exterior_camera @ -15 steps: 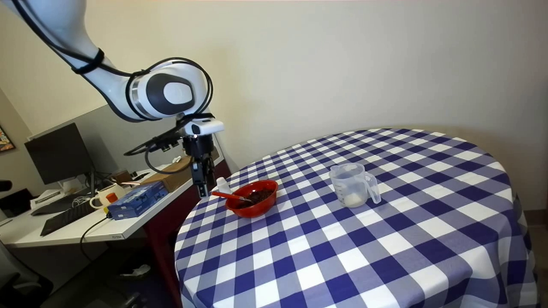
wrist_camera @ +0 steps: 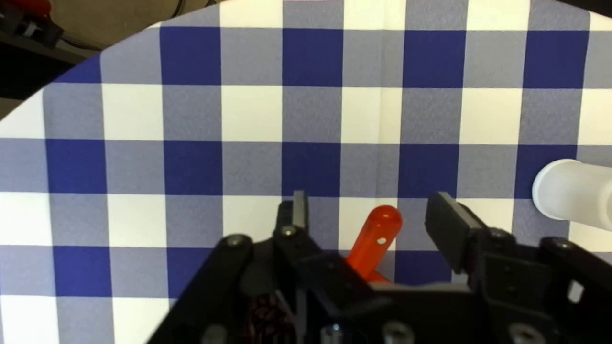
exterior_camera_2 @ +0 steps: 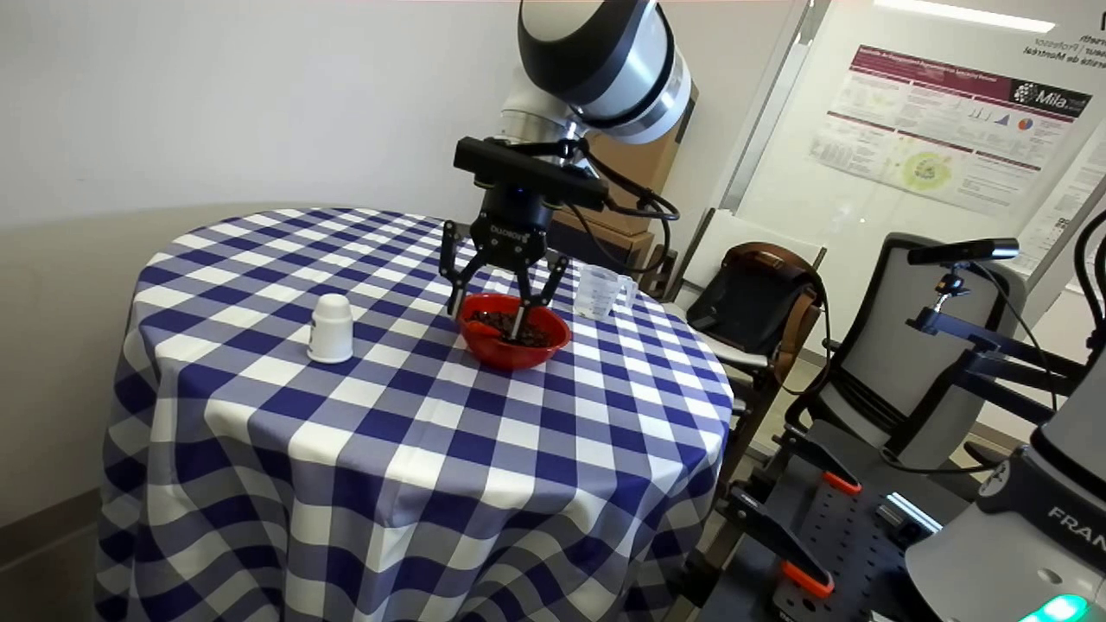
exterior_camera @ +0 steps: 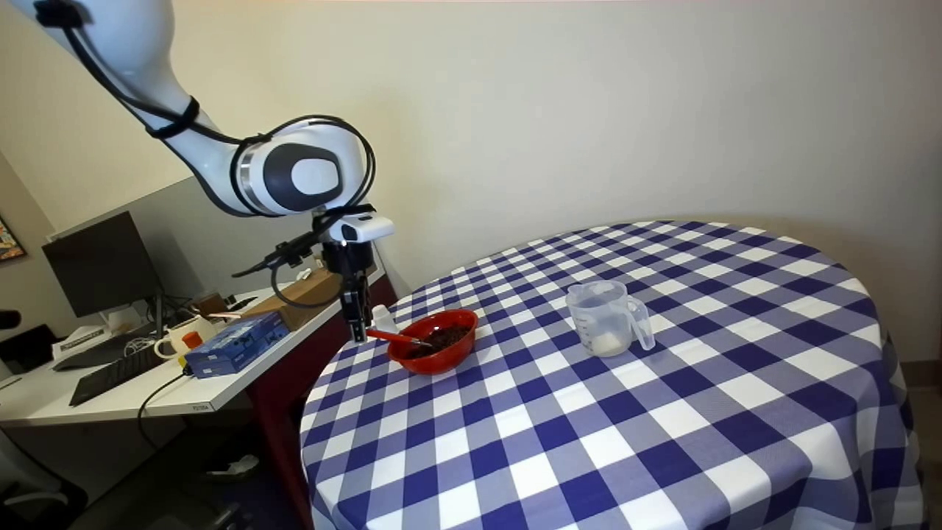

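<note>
A red bowl point(exterior_camera: 455, 354) holding dark brown bits stands on the checked tablecloth, with a red-handled utensil point(exterior_camera: 394, 336) leaning out over its rim. My gripper is open, pointing down at the handle's end. In the wrist view the red handle point(wrist_camera: 373, 241) lies between the two separated fingers, with a gap on each side. From the second exterior view, the fingers point(exterior_camera_2: 456, 299) hang at the bowl's point(exterior_camera_2: 510, 356) near side. Most of the bowl is hidden behind the gripper in the wrist view.
Close to the bowl is a small white bottle point(exterior_camera_2: 332, 330), which the wrist view has at the right. A clear measuring cup point(exterior_camera: 603, 319) stands further along the table. Much of the tablecloth point(exterior_camera: 539, 472) is free. A desk with a blue box point(exterior_camera: 238, 343) adjoins the table.
The arm and gripper have shifted a little to the right in exterior view 1, closer to the handle's end. The bowl, bottle and cup appear unmoved.
</note>
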